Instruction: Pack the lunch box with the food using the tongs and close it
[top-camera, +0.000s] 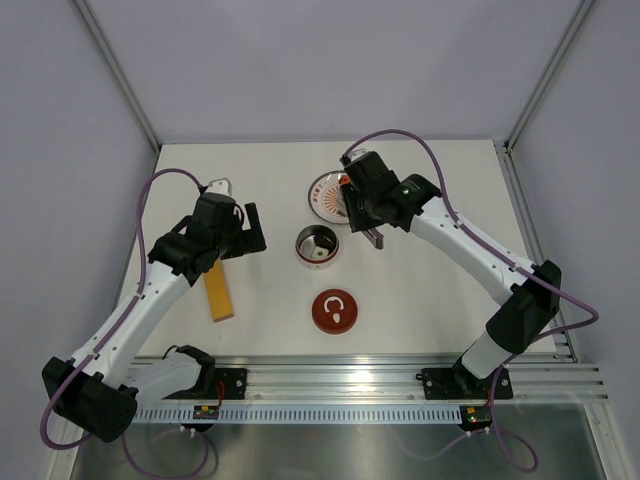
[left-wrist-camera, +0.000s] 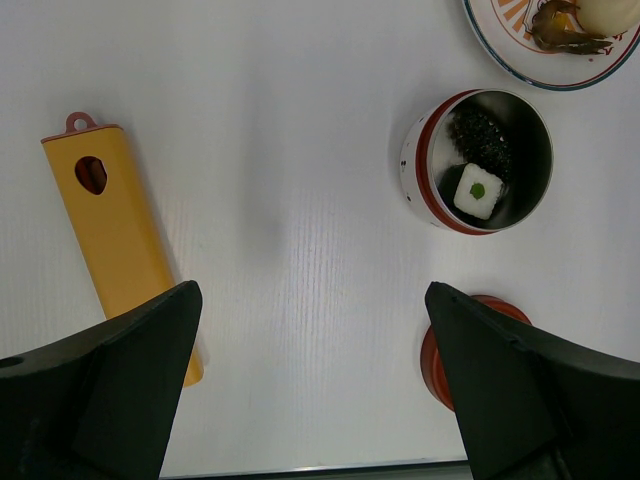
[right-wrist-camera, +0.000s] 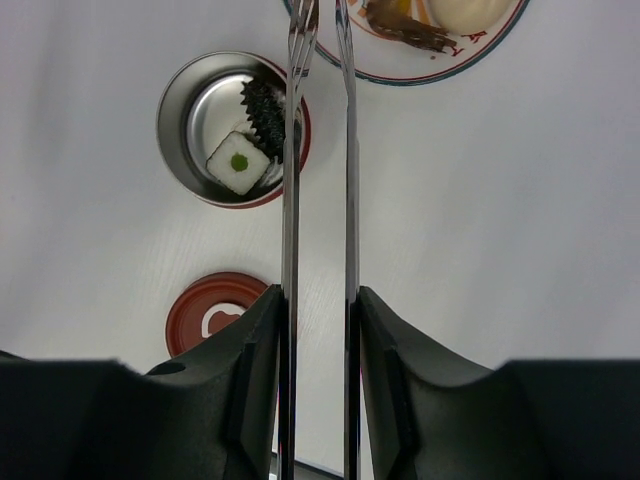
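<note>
The round lunch box (top-camera: 316, 253) sits mid-table; in the left wrist view a rice cube (left-wrist-camera: 476, 192) and a dark piece (left-wrist-camera: 480, 138) are inside it. The red-brown lid (top-camera: 334, 318) lies in front, and a patterned plate (top-camera: 326, 208) with food stands behind. My left gripper hangs open above the left side, over a yellow case (left-wrist-camera: 110, 225). My right gripper holds long metal tongs (right-wrist-camera: 351, 220), whose tips reach over the plate; nothing shows between the tips.
The right part of the table is clear, as is the strip between the yellow case and the lunch box.
</note>
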